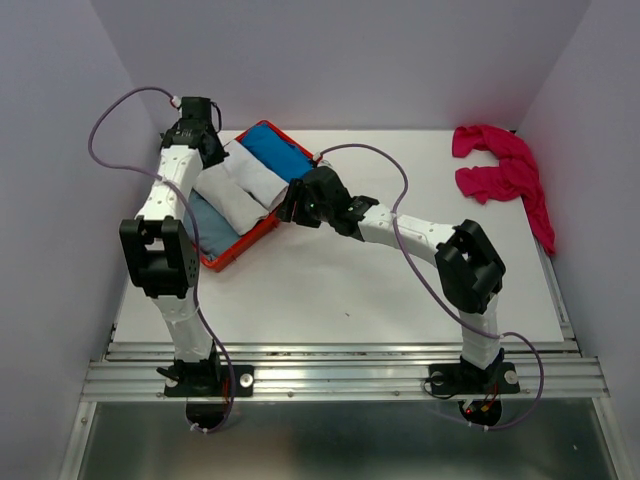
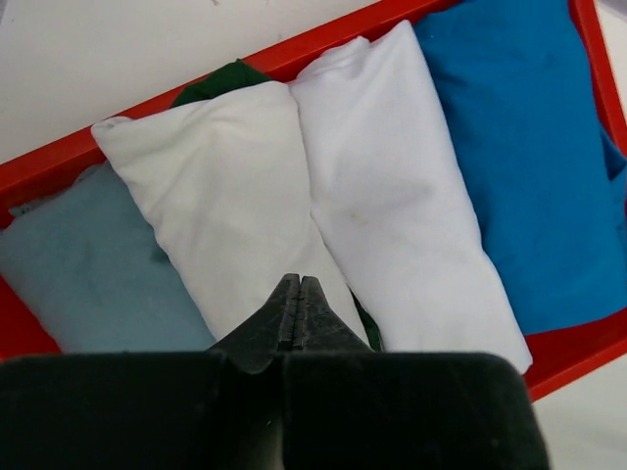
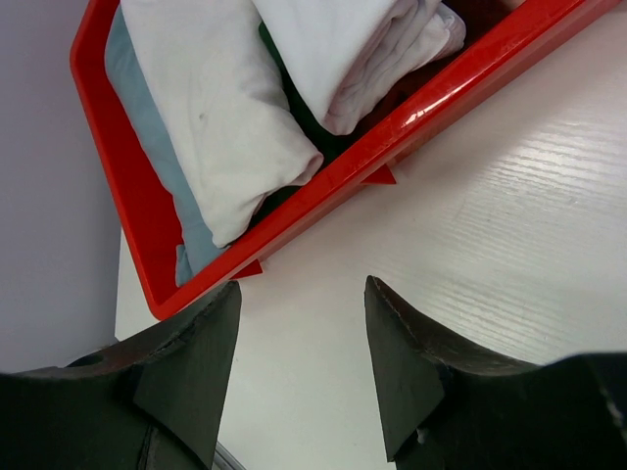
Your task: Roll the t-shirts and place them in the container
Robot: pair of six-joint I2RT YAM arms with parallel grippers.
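Note:
A red tray holds folded shirts: a light blue one, two white ones, a bright blue one and dark green cloth behind the white ones. My left gripper hangs over the tray, shut, nothing visible between its fingertips. My right gripper stands open beside the tray's front edge, empty. In the top view, a crumpled magenta cloth lies loosely at the table's right.
The middle and front of the white table are clear. Grey walls border the left, back and right.

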